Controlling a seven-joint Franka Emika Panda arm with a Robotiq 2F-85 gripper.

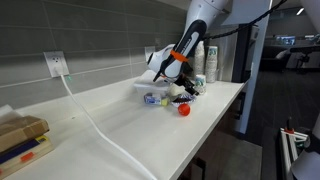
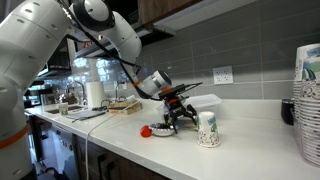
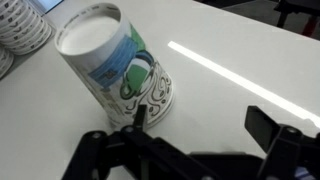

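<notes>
A white paper cup [image 3: 118, 70] with a green and blue print stands upside down on the counter in the wrist view. My gripper is open with bare counter between its fingers. The left finger [image 3: 135, 158] is near the base of the cup, which lies beside the fingers rather than between them. In exterior view 2 the same printed cup [image 2: 208, 130] stands to the right of my gripper [image 2: 188, 119], which hangs low over the counter.
A red round object [image 1: 184, 111] sits near the counter's front edge. Behind the arm is a white bin [image 1: 145, 88]. Stacked cups [image 2: 308, 105] stand at the far right. The long left stretch of counter [image 1: 110, 125] is mostly clear.
</notes>
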